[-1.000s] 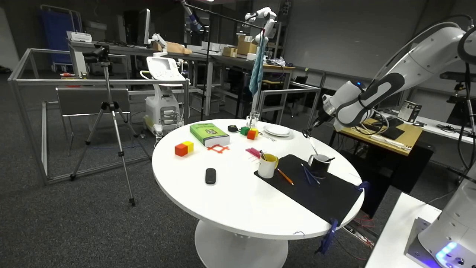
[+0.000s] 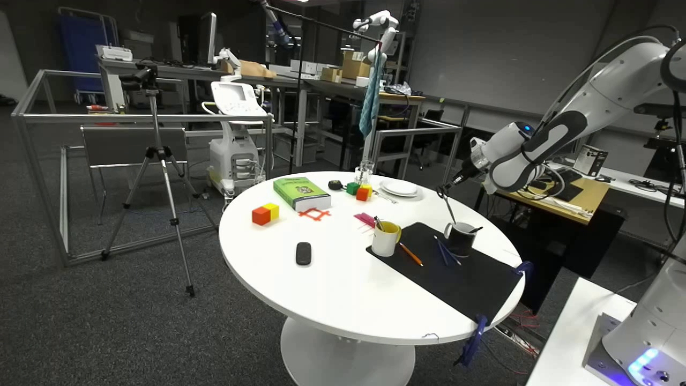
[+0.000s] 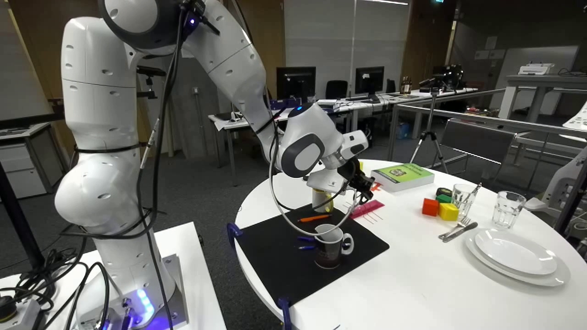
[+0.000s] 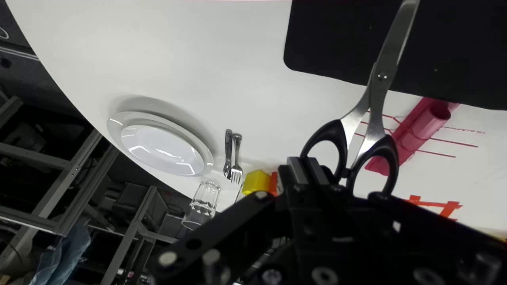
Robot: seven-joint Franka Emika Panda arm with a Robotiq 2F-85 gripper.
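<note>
My gripper is shut on a pair of scissors (image 4: 381,78) by the black handles, their metal blades extending away from the fingers. In exterior view 1 the gripper (image 2: 457,180) is raised over the table, and the scissors (image 2: 450,211) point down toward the dark mug (image 2: 461,239). From that angle the tip overlaps the mug's rim; whether it is inside cannot be told. Exterior view 2 shows the dark mug (image 3: 328,254) upright on the black mat (image 3: 269,258), nearer the camera than the gripper (image 3: 366,192). The wrist view does not show the mug.
A yellow-lined white mug (image 2: 385,239) with pens, an orange pencil (image 2: 411,254) and blue pens (image 2: 445,251) are close by. Plates (image 4: 161,147), cutlery (image 4: 233,156), blocks (image 4: 256,181), glasses (image 3: 507,209) and a green book (image 2: 302,194) lie beyond. The front left tabletop is mostly clear.
In exterior view 1 my wrist has shifted slightly right and turned a little. The scissors look darker and their angle differs slightly; they remain held. Objects on the table have not moved.
</note>
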